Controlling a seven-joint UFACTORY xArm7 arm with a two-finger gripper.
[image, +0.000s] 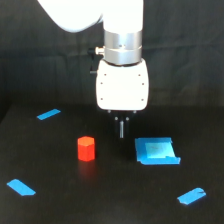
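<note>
A bright red block (86, 149) stands on the black table, left of centre. Right of centre lies a square of blue tape (146, 147) with a lighter blue patch (159, 150) inside it. My gripper (122, 136) hangs from the white arm between the two, pointing down and apart from the red block. Its fingers are thin and dark against the dark table, so their spacing is unclear. Nothing visible is held at their tips.
Blue tape strips mark the table at the far left (48, 114), near left (20, 187) and near right (191, 196). A dark curtain (190, 50) hangs behind. The front middle of the table is clear.
</note>
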